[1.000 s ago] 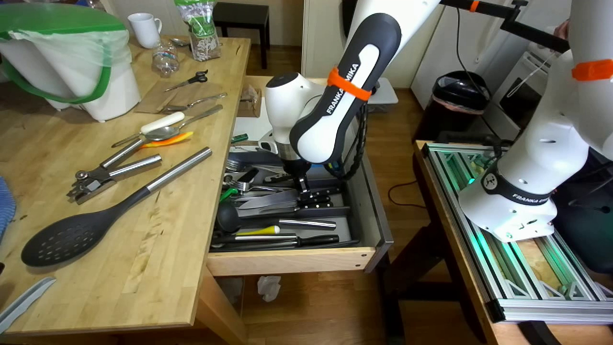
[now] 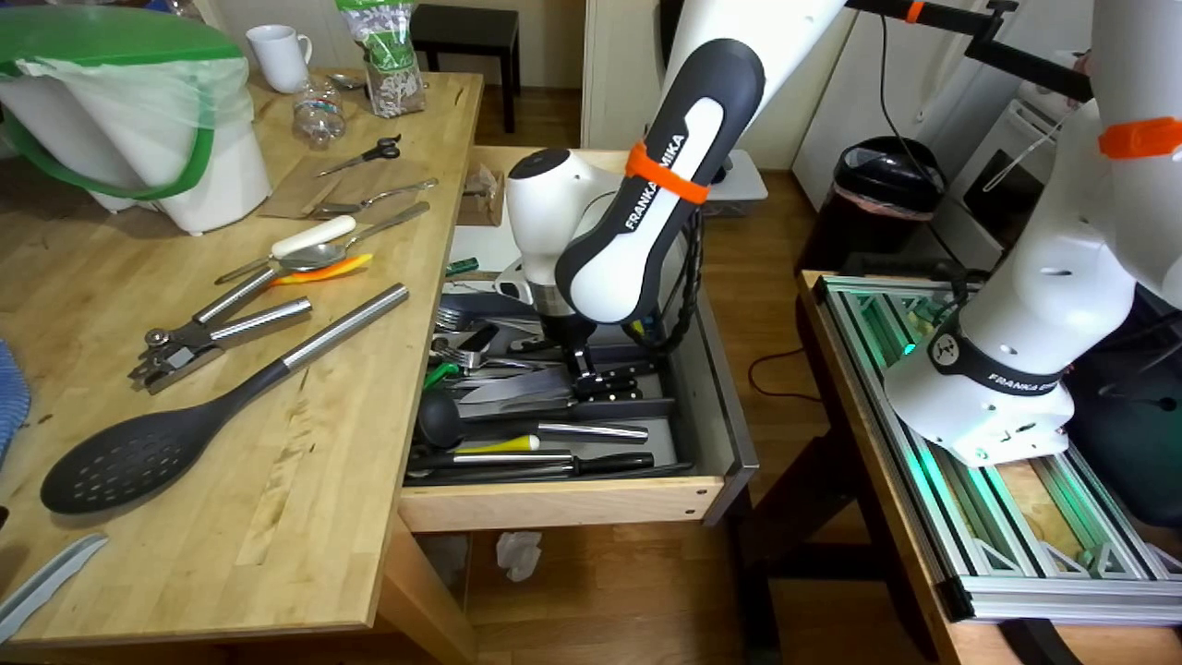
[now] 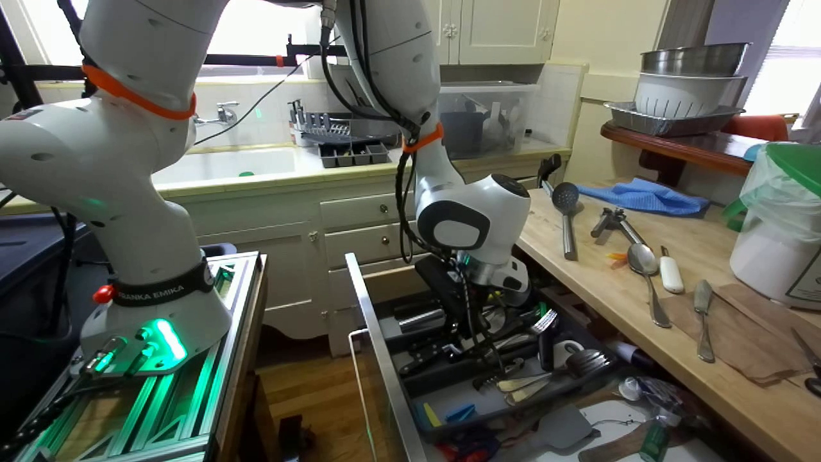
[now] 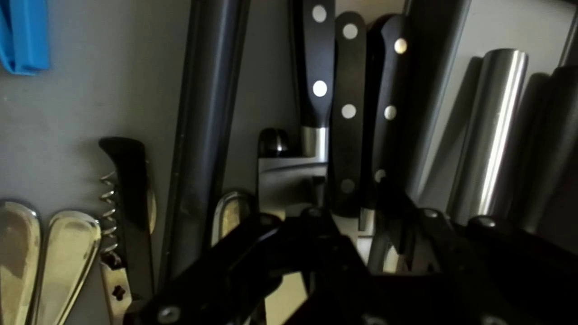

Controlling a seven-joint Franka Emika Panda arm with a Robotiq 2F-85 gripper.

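Observation:
In the wrist view, black-handled knives lie side by side, among them a left knife, a middle knife and a right knife. My gripper is down over them, near where handles meet blades. Its dark fingers stand apart, partly open, with the middle handle's lower end in line with the gap. Whether either finger touches a knife cannot be made out. Exterior view 1 shows the gripper pointing down into the drawer beside the knife handles. Cables and the hand hide the fingertips in exterior view 2.
A dark divider runs left of the knives, with a corkscrew beyond it. To their right lies a steel handle. The drawer's side wall is close to the hand. The worktop carries several utensils.
The hand has come slightly lower and a little to the left in exterior view 1. The drawer and the utensils in it look unmoved.

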